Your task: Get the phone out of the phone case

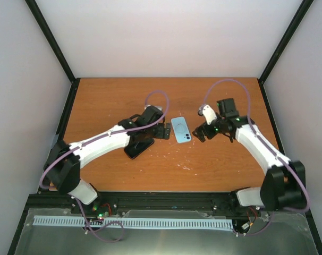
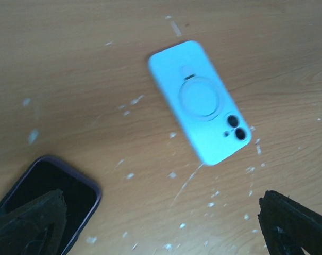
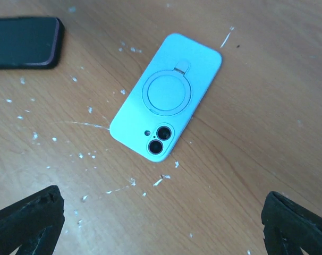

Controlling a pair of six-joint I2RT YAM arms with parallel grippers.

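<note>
A light-blue phone case [image 1: 180,130] lies back up near the table's middle, tilted. Its ring and two dark camera circles are clear in the right wrist view [image 3: 166,93]; its underside is hidden, so I cannot tell whether anything is inside. A dark phone [image 1: 138,148] lies flat to its left, apart from it and partly beneath my left arm. My left gripper [image 1: 163,131] hovers just left of the case, open and empty, with wide-set fingers [image 2: 36,218]. Just right of the case is my right gripper [image 1: 198,133], also open, nothing between its fingers.
Small pale scratches and flecks [image 1: 186,168] mark the wooden table [image 1: 230,170]. Bare tabletop surrounds the two objects, and a white wall [image 1: 166,37] rises at the back.
</note>
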